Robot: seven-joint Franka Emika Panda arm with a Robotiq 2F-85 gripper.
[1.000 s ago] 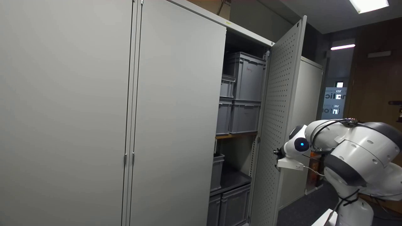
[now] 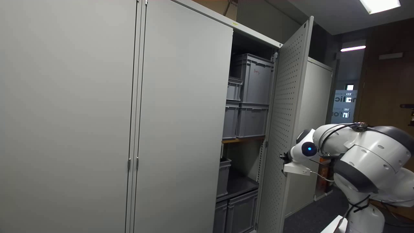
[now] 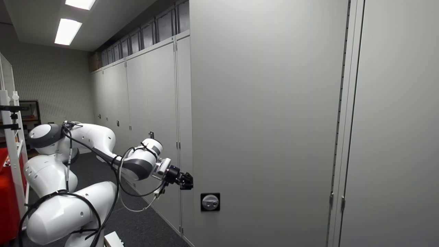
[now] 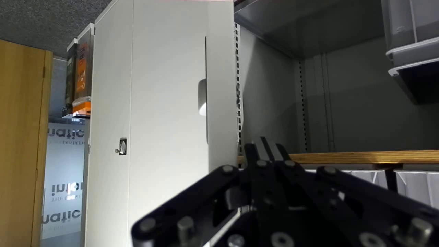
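The tall grey cabinet door [image 2: 291,85] stands ajar, its perforated inner face turned toward the other grey cabinet doors. Its smooth outer face carries a round handle [image 3: 210,202] on a black plate. My black gripper [image 2: 282,157] is at the door's free edge, on the inner side, at about mid-height. In the wrist view the gripper has its fingers together, nothing visible between them. The door's edge [image 4: 222,90] lies just left of the fingertips. Whether the gripper touches the door cannot be told.
Inside the open cabinet, grey bins [image 2: 256,81] fill the upper shelves, with more bins [image 2: 242,211] at the bottom. A closed door [image 2: 182,116] covers the cabinet's left part. Another closed cabinet [image 2: 315,132] stands behind the open door. Dark floor [image 3: 135,222] lies clear beside the arm.
The open door has swung slightly left, toward the cabinet opening. My gripper and wrist have shifted a little left with it. The bins have not moved.
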